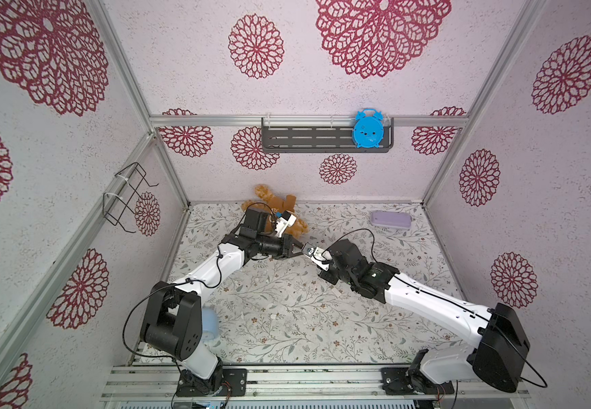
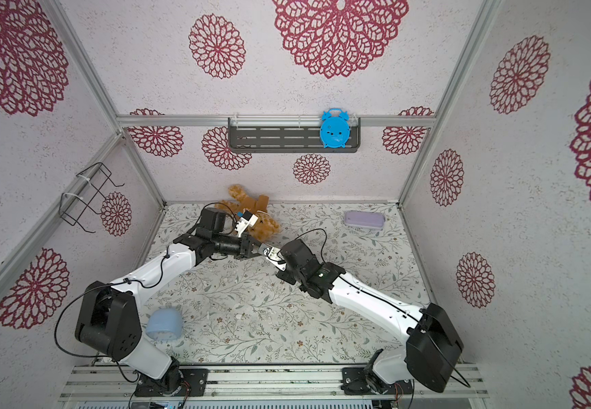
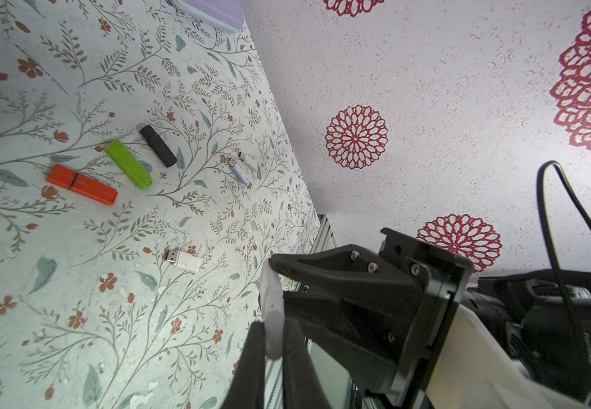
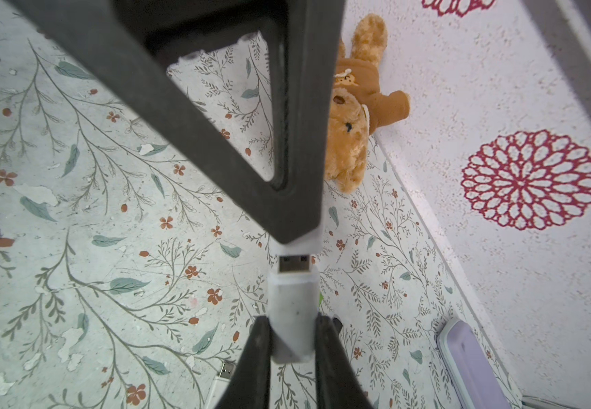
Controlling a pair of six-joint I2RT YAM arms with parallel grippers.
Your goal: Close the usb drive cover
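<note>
Between the two arms, above the table, a white USB drive (image 4: 294, 317) is gripped in my right gripper, which is shut on its body. Its metal plug (image 4: 294, 264) shows above the body and points at a pale cover (image 4: 307, 242). Partly hidden behind a dark finger in the right wrist view, the cover appears whole in the left wrist view as a narrow white piece (image 3: 273, 313). There my left gripper is shut on its near end, while the right gripper's tips sit at its far end. How far the plug is inside the cover is unclear.
On the table lie a black stick (image 3: 158, 145), a green one (image 3: 128, 165), an orange one (image 3: 82, 184) and another white USB drive (image 3: 183, 259). A purple case (image 1: 391, 218) and a plush toy (image 1: 299, 226) are at the back. The front is mostly clear.
</note>
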